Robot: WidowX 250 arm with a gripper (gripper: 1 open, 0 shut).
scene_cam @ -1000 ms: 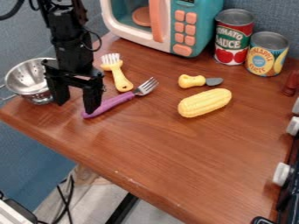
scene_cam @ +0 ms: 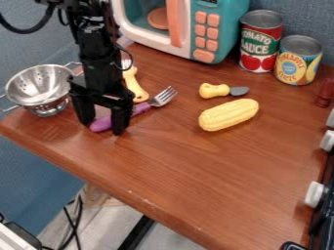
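Observation:
My black gripper (scene_cam: 102,115) is low at the left of the wooden table, its fingers over the handle of a purple fork (scene_cam: 152,104). Whether it is shut on the handle I cannot tell. A yellow brush-like utensil (scene_cam: 135,86) lies just behind, partly hidden by the arm. A steel colander (scene_cam: 39,88) sits at the table's left edge, beside the gripper.
A yellow corn cob (scene_cam: 229,114), a small yellow-handled cutter (scene_cam: 224,91), two cans (scene_cam: 261,44) (scene_cam: 298,61) and a toy microwave (scene_cam: 196,29) stand or lie toward the back and right. The front middle of the table (scene_cam: 183,176) is clear.
The arm and gripper have shifted slightly to the right and lower, covering more of the purple fork's handle and the yellow utensil.

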